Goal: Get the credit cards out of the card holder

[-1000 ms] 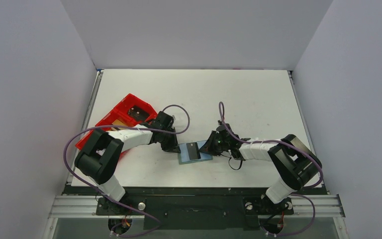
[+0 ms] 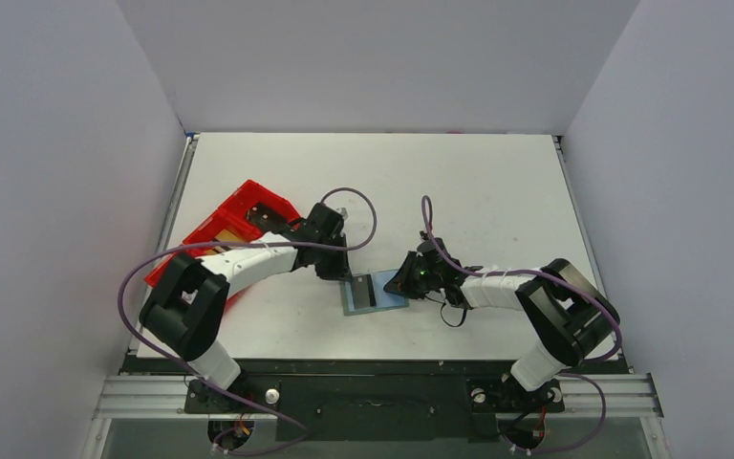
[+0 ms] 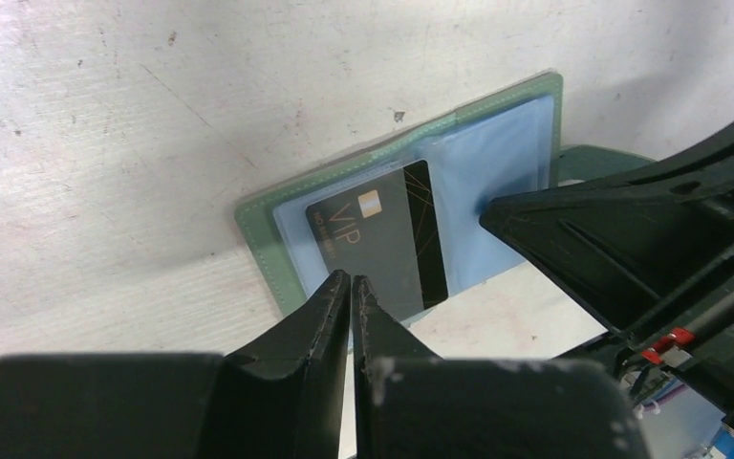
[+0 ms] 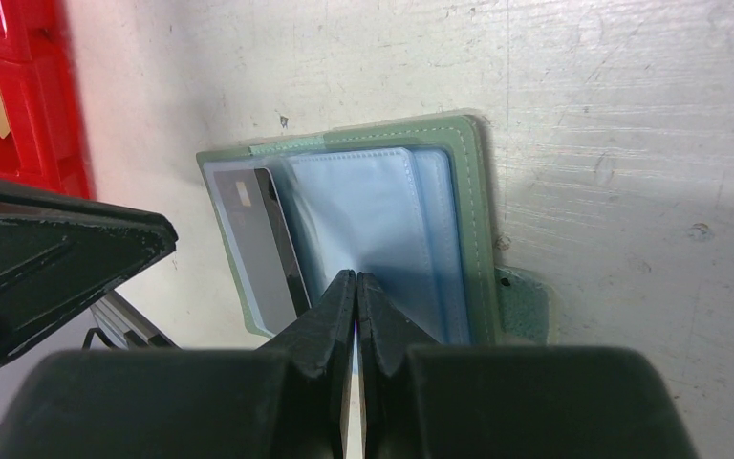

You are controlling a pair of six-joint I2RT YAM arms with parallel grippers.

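The open card holder (image 2: 388, 304), green-edged with a blue inside, lies flat in the middle of the table's front part. A black VIP card (image 3: 373, 251) rests on its left half, its dark-striped right edge beside the blue pocket (image 4: 363, 215). Whether any of that edge is still tucked in, I cannot tell. My left gripper (image 2: 346, 277) is shut over the holder's left end, with nothing visible between its fingers. At the blue pocket, my right gripper (image 2: 389, 288) is likewise shut, its fingertips (image 3: 497, 218) at or touching the surface. Other cards cannot be made out.
A red tray (image 2: 249, 199) with compartments holding dark and yellowish items stands at the left, under and behind my left arm. Behind the holder and towards the back right, the white table (image 2: 440, 172) is clear.
The card has slid left across the holder, away from the right gripper. My left gripper has shifted right and slightly back, over the holder's left end. My right arm has stayed put.
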